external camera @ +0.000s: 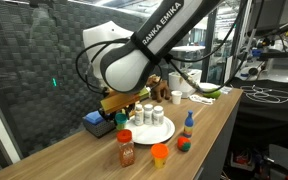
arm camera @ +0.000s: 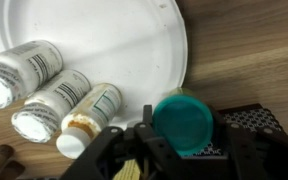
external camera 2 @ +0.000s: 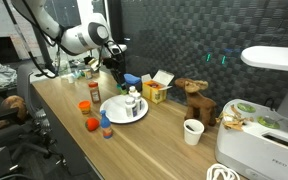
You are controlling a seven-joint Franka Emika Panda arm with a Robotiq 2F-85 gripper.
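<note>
Shut on a green-topped item, my gripper hangs over the rim of a white plate (arm camera: pixel 134 50). In the wrist view only the round top of the green item (arm camera: pixel 183 125) shows between the fingers, its lower part hidden. The same item (external camera: pixel 121 120) appears in exterior view 1 at the plate's left edge. Several white bottles (arm camera: pixel 101 108) are grouped on the plate beside it. In exterior view 2 the gripper (external camera 2: pixel 120 82) is at the plate's far side.
A red-brown jar (external camera: pixel 126 148), an orange cup (external camera: pixel 159 154), a red item (external camera: pixel 184 144) and a blue bottle (external camera: pixel 188 125) stand in front of the plate. Behind are a yellow box (external camera 2: pixel 157 87) and a brown toy animal (external camera 2: pixel 195 100). Bare table lies at the left.
</note>
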